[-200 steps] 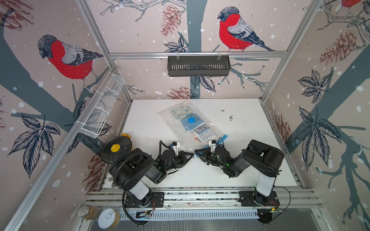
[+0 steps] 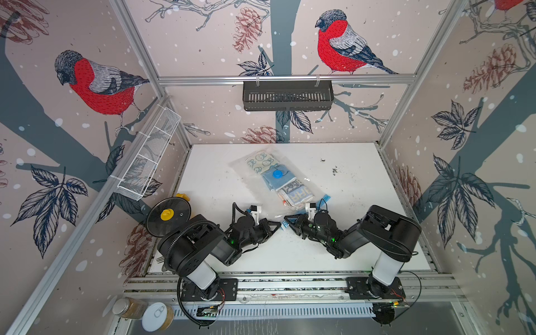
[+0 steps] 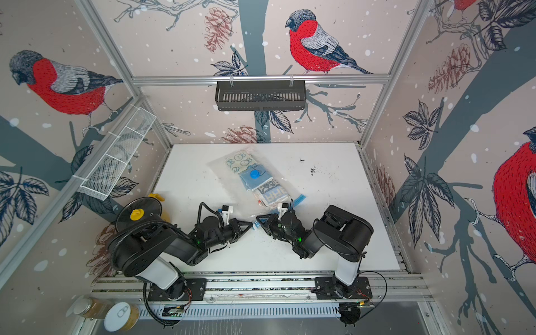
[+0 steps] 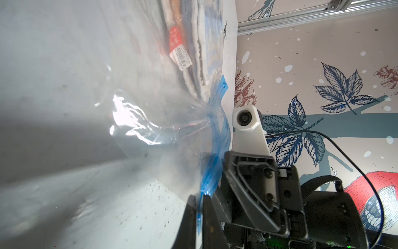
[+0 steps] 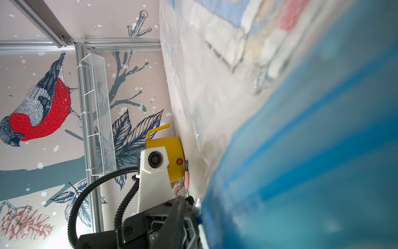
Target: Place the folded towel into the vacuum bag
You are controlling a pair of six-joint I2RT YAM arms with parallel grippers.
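Note:
A clear vacuum bag (image 2: 251, 178) lies diagonally on the white table with folded towels (image 2: 296, 192) inside, their labelled edges visible in the left wrist view (image 4: 180, 54). Its blue zipper strip (image 4: 213, 166) runs at the near end. My left gripper and my right gripper (image 2: 287, 222) face each other at that near end. The blue strip runs between my left gripper's fingertips; whether they clamp it is unclear. Blue film fills much of the right wrist view, hiding whether my right fingertips grip it.
A yellow pot with dark lid (image 2: 167, 220) stands at the left edge. A white wire shelf (image 2: 148, 153) hangs on the left wall, a dark basket (image 2: 287, 100) on the back wall. The right and back of the table (image 2: 357, 173) are mostly clear.
My right arm and gripper have shifted slightly to the right along the bag's near end. My left arm and the bag look nearly unchanged.

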